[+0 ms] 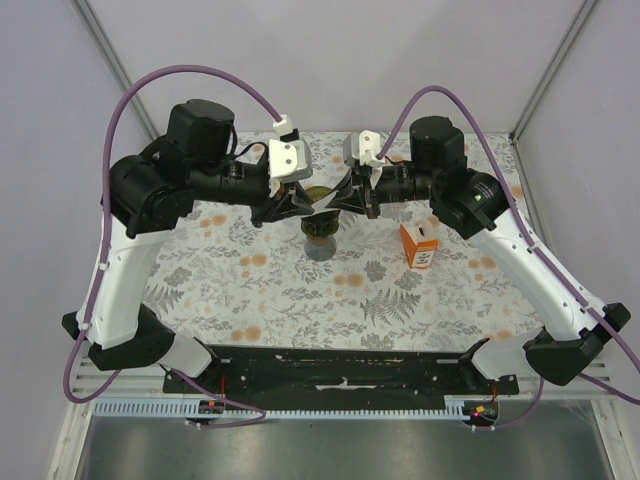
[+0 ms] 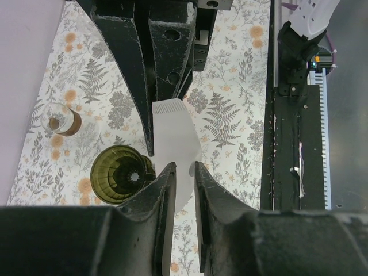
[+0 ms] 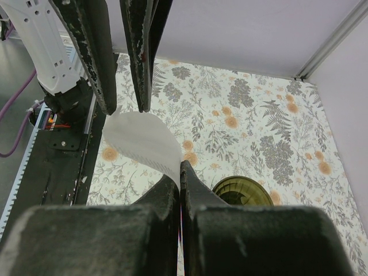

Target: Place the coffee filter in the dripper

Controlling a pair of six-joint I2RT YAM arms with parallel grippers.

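Observation:
Between both grippers, over the green dripper (image 1: pixel 320 224) on its clear stand, hangs a white paper filter (image 2: pixel 175 132). My right gripper (image 1: pixel 348 200) is shut on the filter's edge, which runs into its fingertips in the right wrist view. My left gripper (image 1: pixel 305 207) is at the filter's other side; in the left wrist view its fingertips (image 2: pixel 184 168) meet the paper with a narrow gap between them. In the right wrist view the dripper (image 3: pixel 241 190) shows behind the right fingers.
An orange box (image 1: pixel 420 245) stands right of the dripper on the floral mat (image 1: pixel 250 300). A small clear cup (image 2: pixel 60 119) stands near the dripper. The front of the mat is clear.

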